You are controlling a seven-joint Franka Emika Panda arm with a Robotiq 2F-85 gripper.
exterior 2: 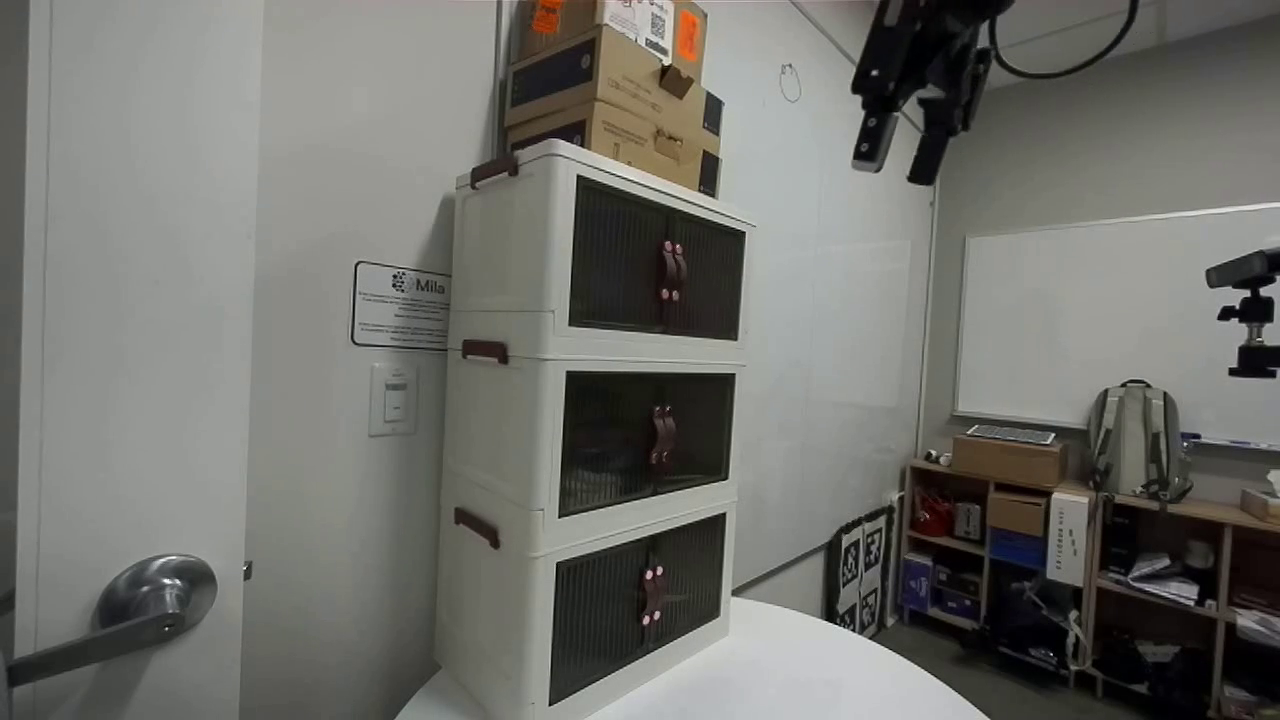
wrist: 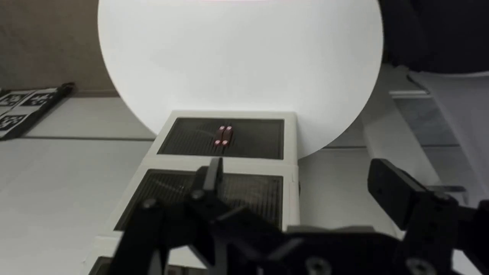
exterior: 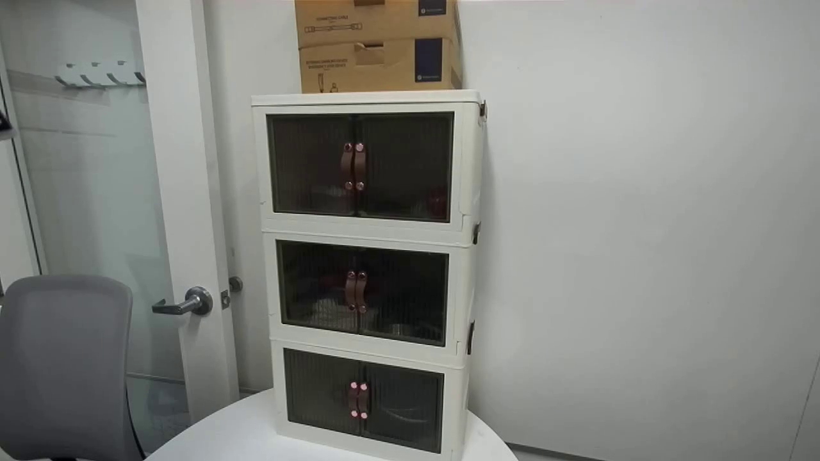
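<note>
A white cabinet (exterior: 467,292) of three stacked units stands upright on a round white table (exterior 2: 840,660). Each unit has a pair of dark, ribbed doors, all closed, with brown strap handles at the middle: top handles (exterior: 353,166), middle handles (exterior: 357,291) and bottom handles (exterior: 359,400). Vague shapes show through the doors. My gripper (exterior 2: 900,158) hangs high in the air, apart from the cabinet and in front of it. Its fingers (wrist: 389,192) are spread wide in the wrist view, with nothing held between them; it is open.
Cardboard boxes (exterior 2: 618,84) are stacked on the cabinet top. A door with a lever handle (exterior: 184,301) and a grey chair (exterior: 65,361) stand to the left in exterior view 1. The tabletop before the cabinet is bare. Shelves (exterior 2: 1092,528) line the far wall.
</note>
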